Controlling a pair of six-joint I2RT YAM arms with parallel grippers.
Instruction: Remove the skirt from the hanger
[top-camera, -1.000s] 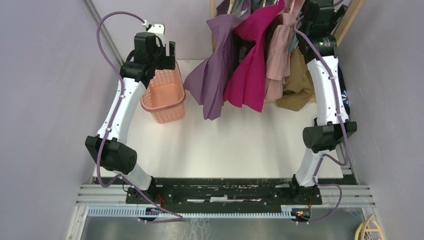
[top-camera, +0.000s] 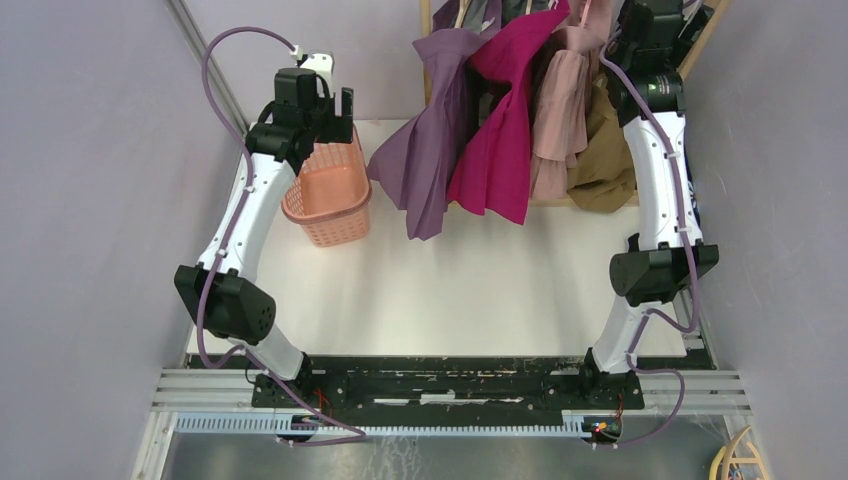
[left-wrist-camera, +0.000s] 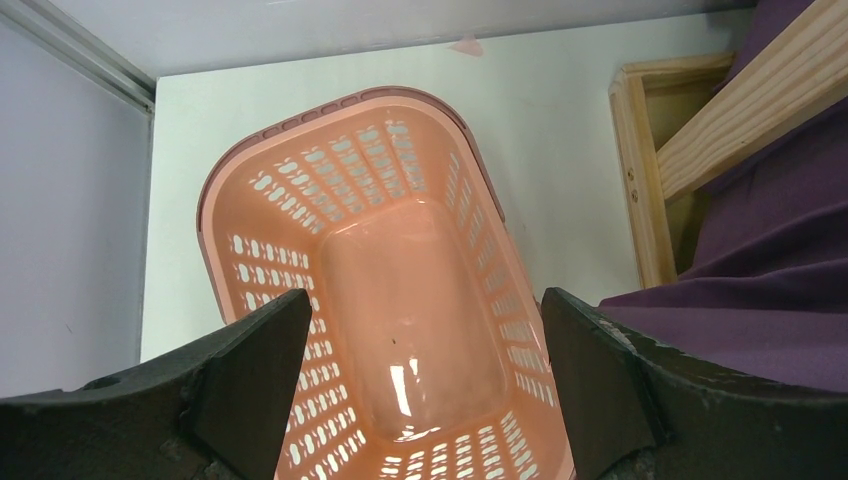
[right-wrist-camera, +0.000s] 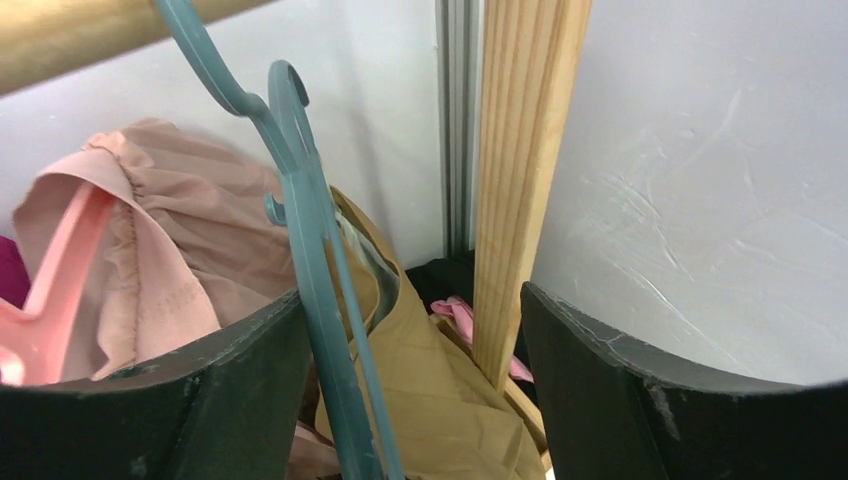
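Observation:
Several garments hang from the rack: a purple skirt, a magenta one, a pink one and an olive one; which one the task means, I cannot tell. Just in front of my right gripper a teal hanger hangs from the wooden rod, nearer the left finger. That gripper is open, and the olive cloth lies below and behind the hanger. Over the basket my left gripper is open and empty.
The orange basket is empty. A wooden rack post stands close to the right gripper, with a wall beyond it. Pink cloth on a pink hanger is at its left. The white table's front is clear.
My right arm has shifted slightly to the right. The olive garment's lower part has swung a little right too. The left arm has moved only slightly, and the basket is unmoved.

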